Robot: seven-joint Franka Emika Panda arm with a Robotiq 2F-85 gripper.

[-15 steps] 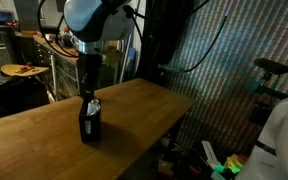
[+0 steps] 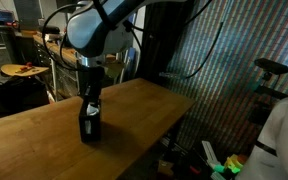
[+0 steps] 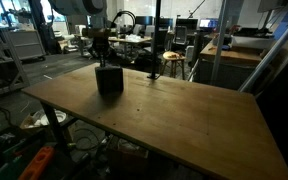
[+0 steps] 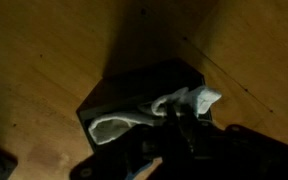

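Observation:
A dark, open-topped box [image 3: 110, 80] stands upright on the wooden table. Crumpled white cloth [image 4: 192, 98] shows in its mouth, with part of it reaching over the rim in the wrist view. My gripper points down at the cloth, its fingertips right at the box opening. In exterior view 1, the arm comes down from above onto the box [image 2: 90, 124]. The fingers are dark against the dark box, so their spacing and any grip on the cloth are unclear.
Bare tabletop [image 3: 184, 115] stretches away on the side of the box toward the right in exterior view 2. A round wooden stool [image 2: 24, 70] is in the background, off the table.
The gripper has come down a little closer to the box opening over the last second. The box stays in the same place.

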